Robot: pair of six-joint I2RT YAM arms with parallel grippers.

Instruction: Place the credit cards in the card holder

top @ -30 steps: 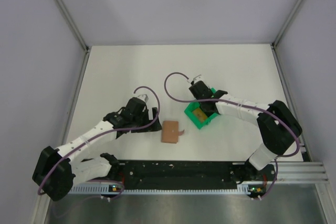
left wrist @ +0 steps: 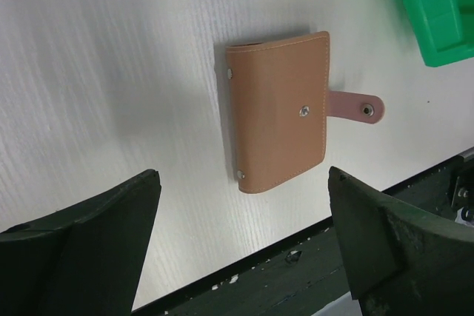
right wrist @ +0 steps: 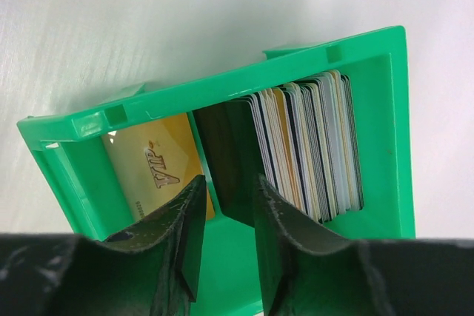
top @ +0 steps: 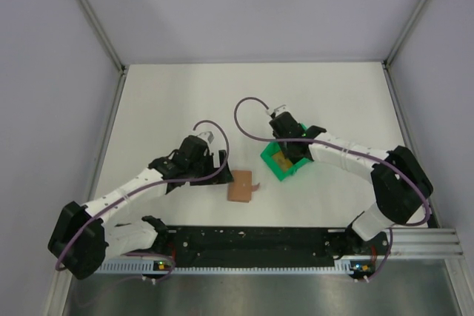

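Observation:
The brown leather card holder [top: 240, 186], with a snap strap at its right side, lies on the table; in the left wrist view the holder [left wrist: 278, 109] sits between and beyond the open fingers of my left gripper. The green tray [right wrist: 400, 131] holds a gold card [right wrist: 152, 160] and a stack of cards [right wrist: 311, 146] on edge, with a dark space or divider between them. My right gripper is over the tray, its fingers apart near the dark middle part; I see nothing clearly held between them.
The tray stands right of the holder, the table's dark front edge [left wrist: 289, 260] below it. The back of the white table is clear.
Both arms have shifted only very slightly in the top view, the right one a little toward the front right. The holder and tray are where they were.

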